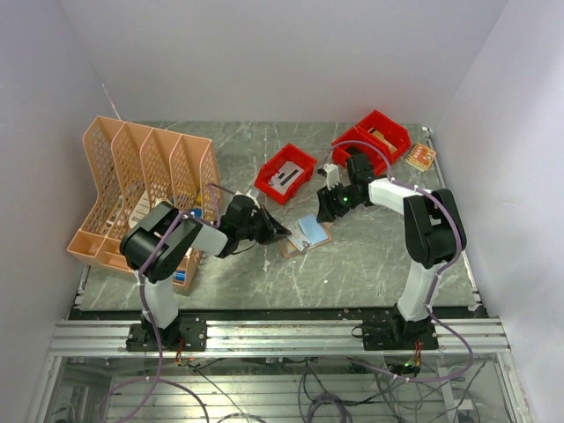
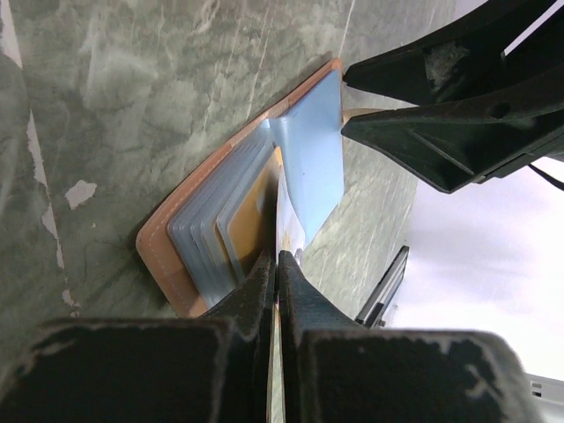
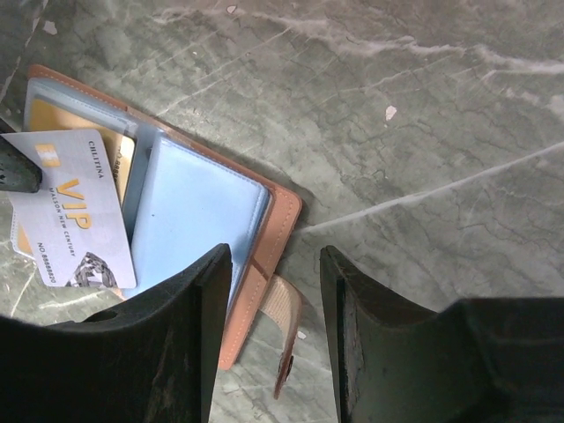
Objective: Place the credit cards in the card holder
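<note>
The card holder (image 1: 315, 231) lies spread on the table, its brown cover holding pale blue sleeves (image 2: 310, 145). A gold card (image 2: 251, 211) sits in a sleeve on its left half. My left gripper is shut on a silver VIP card (image 3: 75, 207), which in the right wrist view lies across that half, over the gold card. From the left wrist the VIP card shows nearly edge-on, and I cannot tell whether its edge is inside a sleeve. My right gripper stands open above the holder's right edge, by the tan strap (image 3: 284, 308), nothing held.
Behind the holder is a red bin (image 1: 286, 173) with pale items inside. Farther right stand more red bins (image 1: 384, 132) and an orange-yellow packet (image 1: 420, 157). A peach rack (image 1: 150, 167) fills the left side. The front middle of the table is clear.
</note>
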